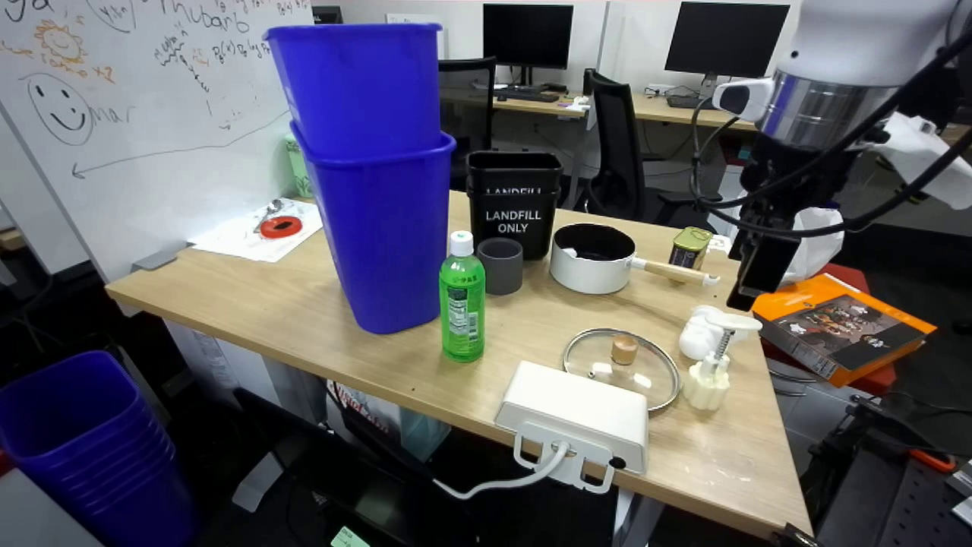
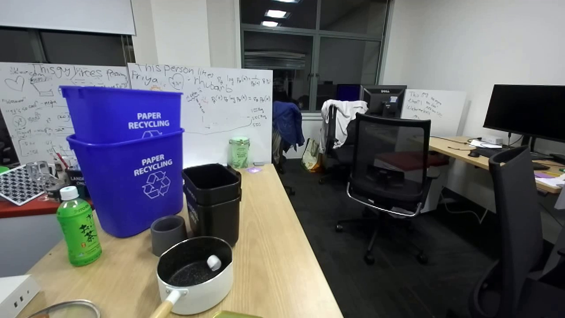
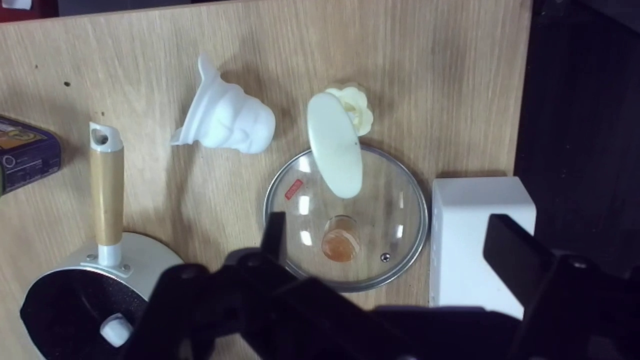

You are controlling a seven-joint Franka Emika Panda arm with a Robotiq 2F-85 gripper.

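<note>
My gripper is open above the table, its two black fingers spread wide with nothing held between them. Below, in the wrist view, lies a glass lid with a wooden knob. A cream press tool stands upright at the lid's edge, its long flat handle partly over the glass; its flower-shaped base shows behind. Beside it a white ridged cup-like piece rests on its side. The white saucepan has a wooden handle and a small white object inside.
On the table are a white box, a green bottle, a grey cup, a tin, black bins and tall blue bins. An orange box lies beyond the table's right edge. Bare wood shows near the front right corner.
</note>
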